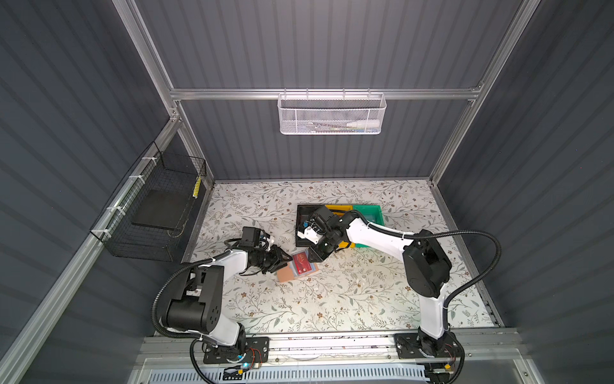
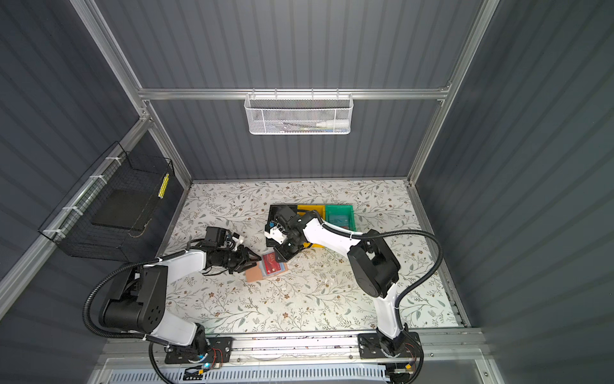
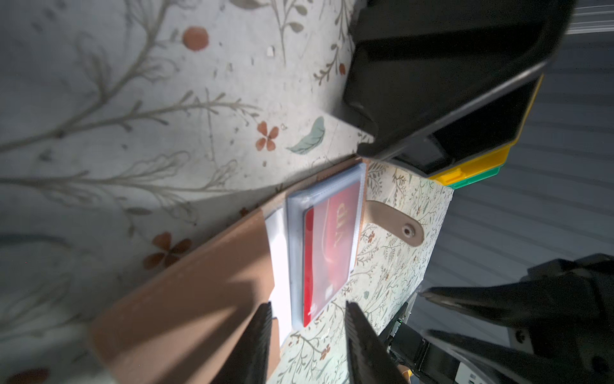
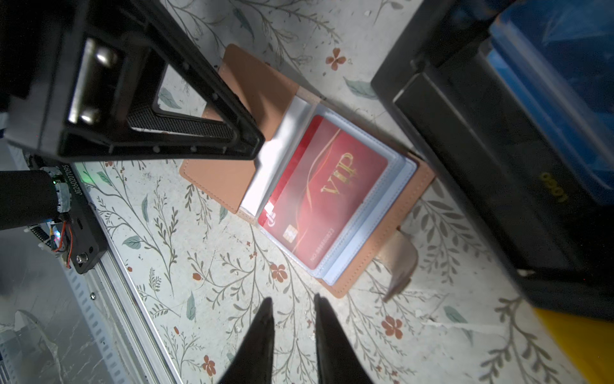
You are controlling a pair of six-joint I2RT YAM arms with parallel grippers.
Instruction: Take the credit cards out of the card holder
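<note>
The tan card holder (image 4: 219,176) lies open on the floral tabletop, its snap strap (image 3: 390,217) sticking out at one side. A red VIP card (image 4: 329,192) shows inside, within clear sleeves. My left gripper (image 1: 279,261) is low at the holder's left end, over the tan flap, with its fingers apart and nothing visible between them. My right gripper (image 1: 316,254) hangs just above the holder's right side, near the black bin, also part open with no object seen in it.
Black (image 4: 447,153), yellow (image 4: 575,339) and green (image 1: 371,214) bins stand right behind the holder; blue cards lie in the black one. A wire basket (image 1: 153,211) hangs on the left wall. The table front is clear.
</note>
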